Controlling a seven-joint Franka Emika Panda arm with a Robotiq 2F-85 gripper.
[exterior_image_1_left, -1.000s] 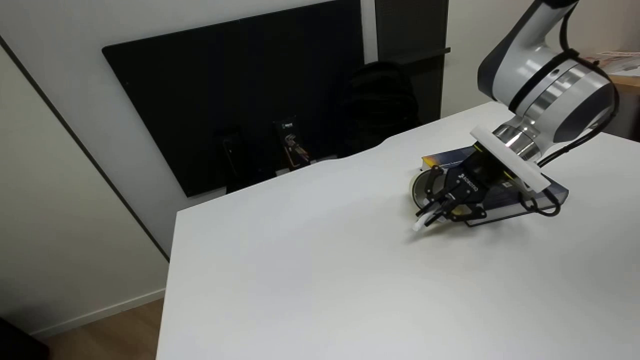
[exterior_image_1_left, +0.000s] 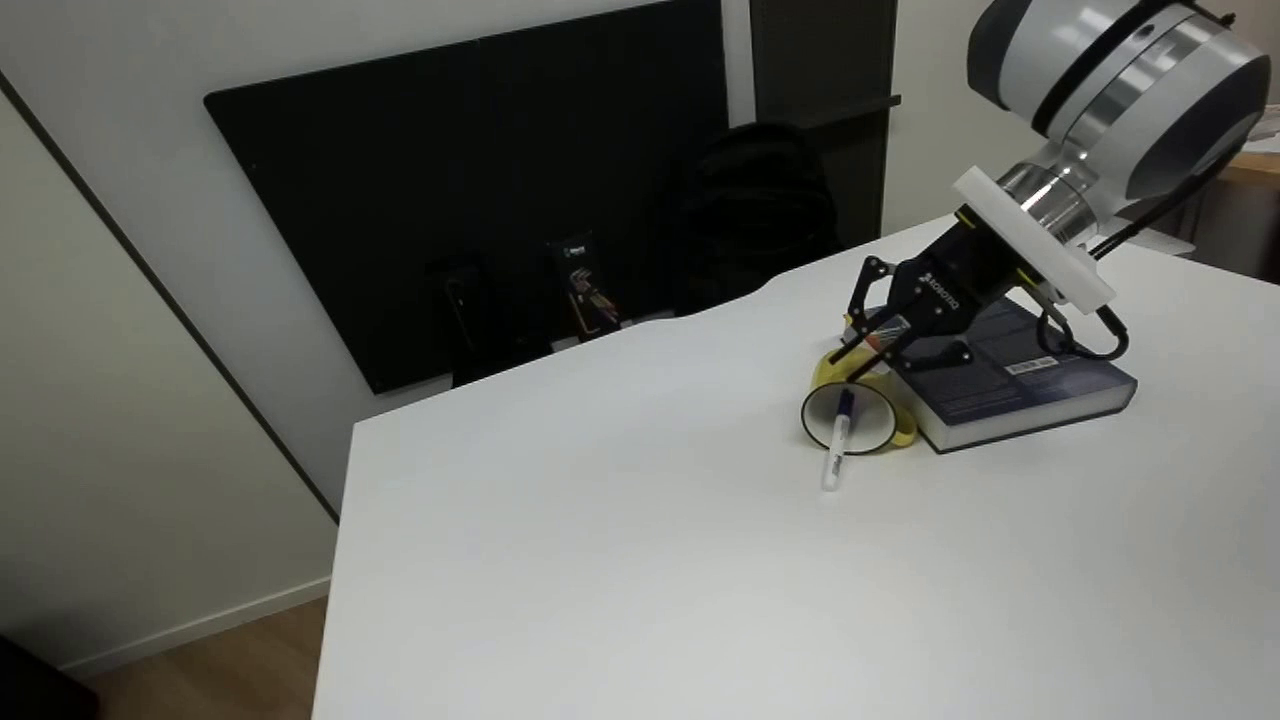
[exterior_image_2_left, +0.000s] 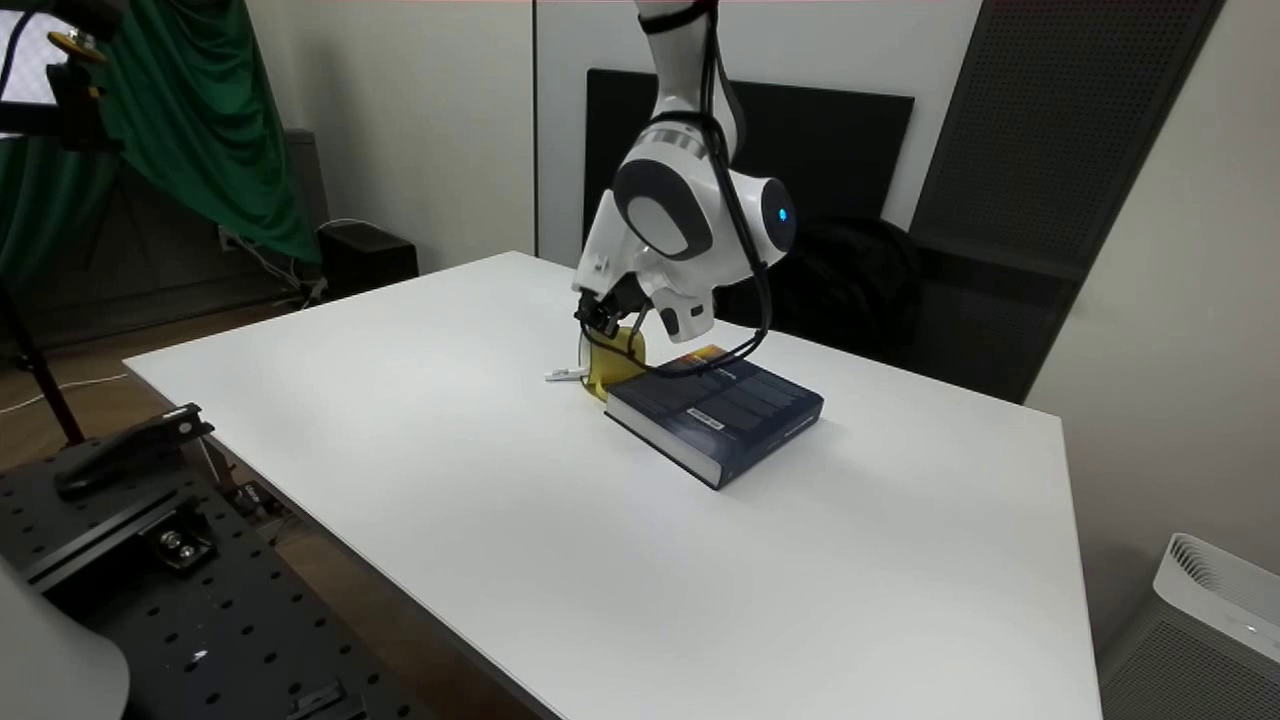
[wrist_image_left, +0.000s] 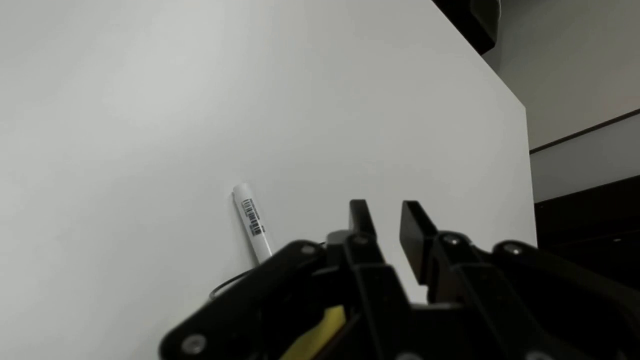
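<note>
A yellow mug (exterior_image_1_left: 902, 422) lies on its side, its white-lined mouth with a dark rim facing the front in exterior view 1. A white marker (exterior_image_1_left: 836, 462) with a dark end lies partly inside the mouth, its white end sticking out over the table. My gripper (exterior_image_1_left: 843, 370) is just above the mug's upper side. In the wrist view, a clear gap shows between the gripper's fingertips (wrist_image_left: 361, 216), with only pale surface behind it. The marker (wrist_image_left: 252, 222) is left of them. A yellow bit of mug (wrist_image_left: 318, 336) shows through the linkage; whether the fingers touch the mug is hidden.
A thick dark-blue book (exterior_image_2_left: 732, 414) lies right beside the mug, partly under the arm. The white table (exterior_image_2_left: 396, 396) is otherwise clear. In exterior view 1 its back edge runs close behind the mug.
My gripper has risen and shifted back from the marker's outer end. The mug's mouth has turned more to the front and sits lower in view. The marker now stands apart from the fingertips.
</note>
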